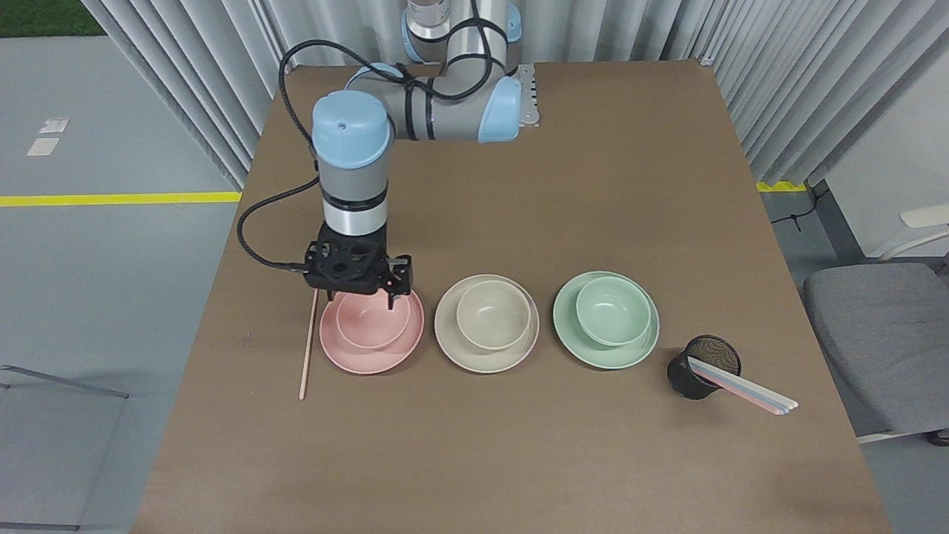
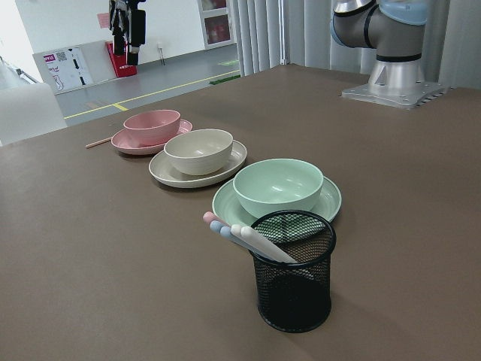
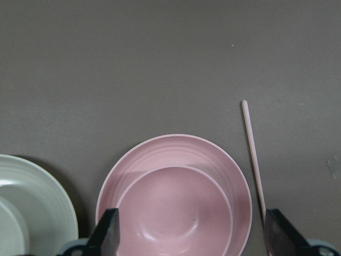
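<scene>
My gripper (image 1: 360,294) hangs above the pink bowl (image 1: 374,325) on its pink plate (image 1: 365,360); in the wrist view its two fingers stand wide apart at the bottom edge, over the pink bowl (image 3: 176,213), with nothing seen held. A single pink chopstick (image 1: 307,356) lies on the table just beside that plate, passing under one finger in the wrist view. In the middle stand a cream bowl (image 1: 491,313) and plate, and to the right a green bowl (image 1: 613,310) and plate.
A black mesh holder (image 1: 685,378) with several chopsticks (image 1: 747,390) leaning out stands right of the green plate. The robot base (image 2: 394,94) is at the back. The table's front (image 1: 507,463) is clear.
</scene>
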